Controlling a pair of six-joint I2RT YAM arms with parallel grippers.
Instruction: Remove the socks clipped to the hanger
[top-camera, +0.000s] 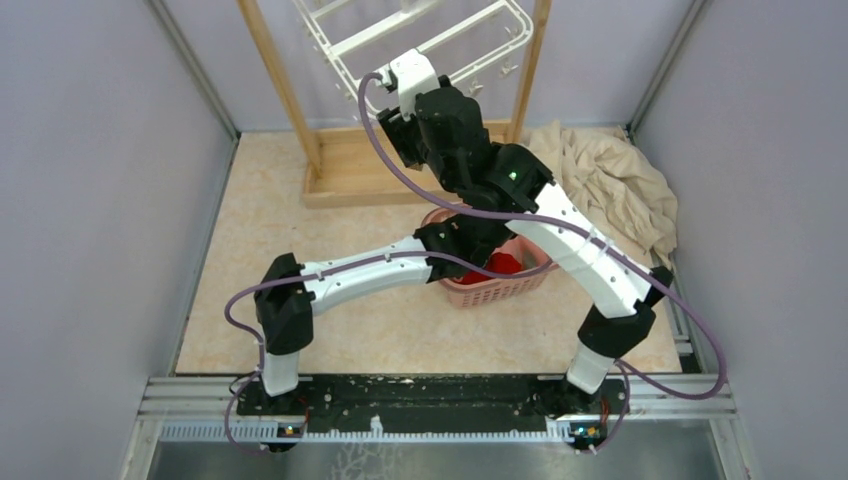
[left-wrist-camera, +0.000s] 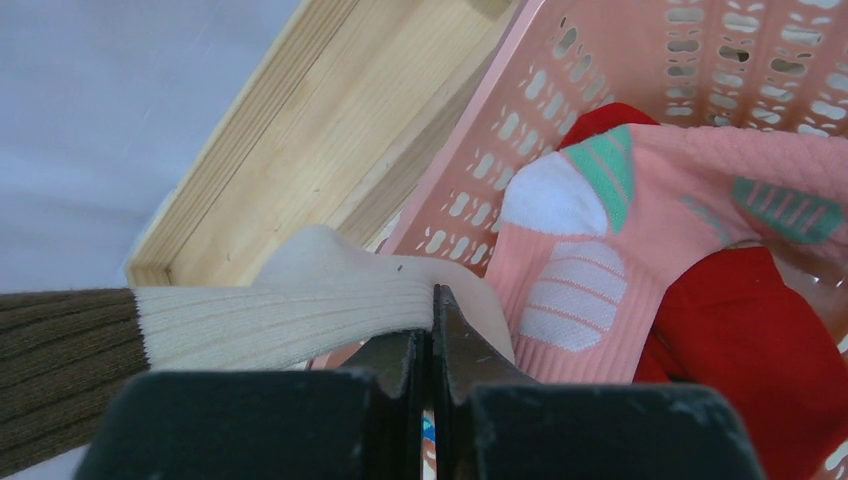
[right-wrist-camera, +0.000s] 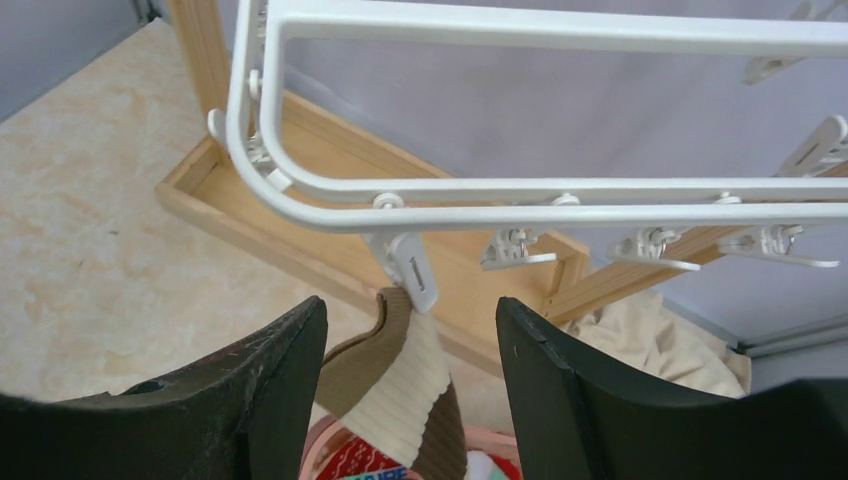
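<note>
The white hanger (right-wrist-camera: 560, 200) crosses the right wrist view, and one of its clips (right-wrist-camera: 413, 268) bears a brown-and-white sock (right-wrist-camera: 405, 390) hanging down. My right gripper is part open, its fingers (right-wrist-camera: 292, 350) standing apart on either side of the clip and sock, touching neither visibly. Low over the basket, my left gripper is shut on a white-and-brown sock (left-wrist-camera: 280, 318), pinched at the fingertips and stretching leftward. Whether this is the same hanging sock cannot be told. From above, the right arm covers the left gripper.
The pink basket (top-camera: 495, 292) holds a pink sock (left-wrist-camera: 680, 210) and red cloth (left-wrist-camera: 760, 340). Behind it stands a wooden frame (top-camera: 350, 190); beige cloth (top-camera: 610, 185) lies at the back right. Other clips (right-wrist-camera: 650, 245) on the hanger look empty. The table's left side is clear.
</note>
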